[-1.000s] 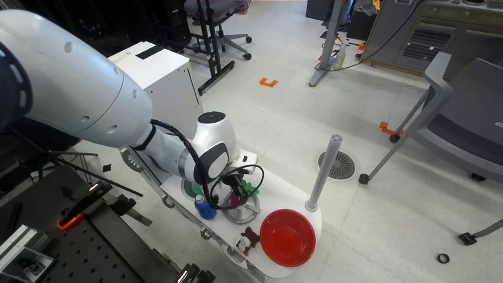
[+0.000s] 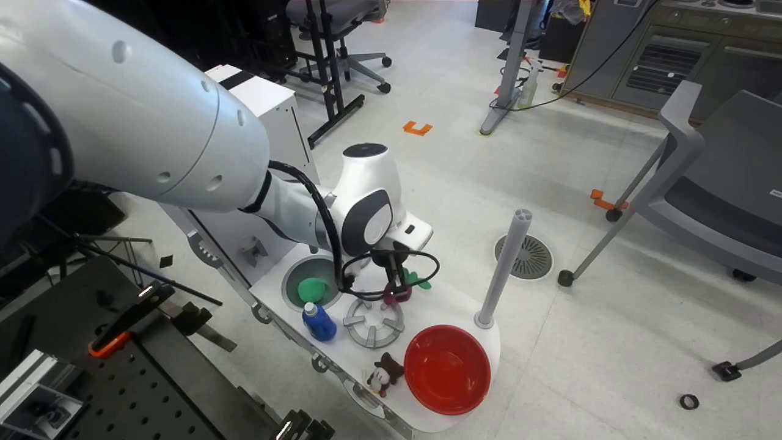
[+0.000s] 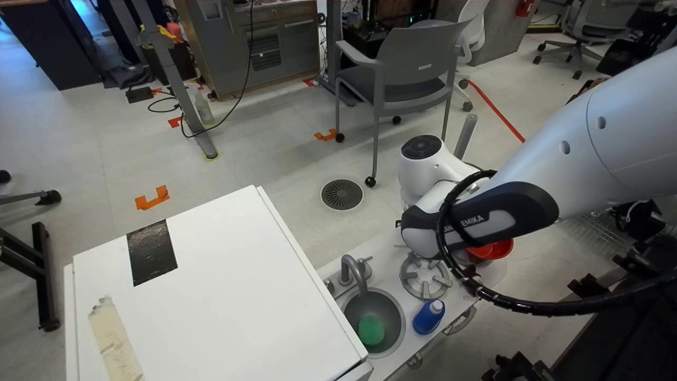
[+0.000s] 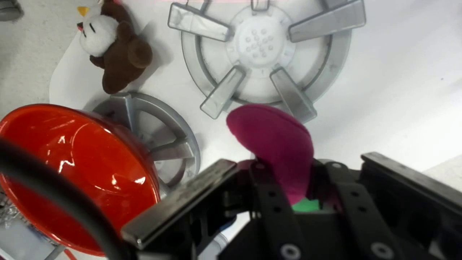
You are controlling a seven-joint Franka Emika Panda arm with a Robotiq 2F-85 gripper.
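Observation:
A magenta toy vegetable with green leaves (image 2: 418, 280) is held in my gripper, which is shut on it. In the wrist view the toy's rounded magenta body (image 4: 277, 143) sticks out past the fingers, and only a scrap of green shows behind. The toy hangs over the white countertop, near the back edge of a grey burner grate (image 2: 374, 323). Exterior view 2 hides both gripper and toy behind the arm.
A red bowl (image 2: 447, 370) stands at the counter's far end, with a brown-and-white plush (image 2: 385, 373) beside it. A blue bottle (image 2: 319, 322) stands near the sink (image 3: 394, 317), which contains a green object (image 3: 371, 330). A grey post (image 2: 504, 267) rises behind the bowl.
My arm has moved rightward and toward the back in exterior view 1, carrying the toy from over the grate to its rear side. The bowl, plush and bottle have stayed put.

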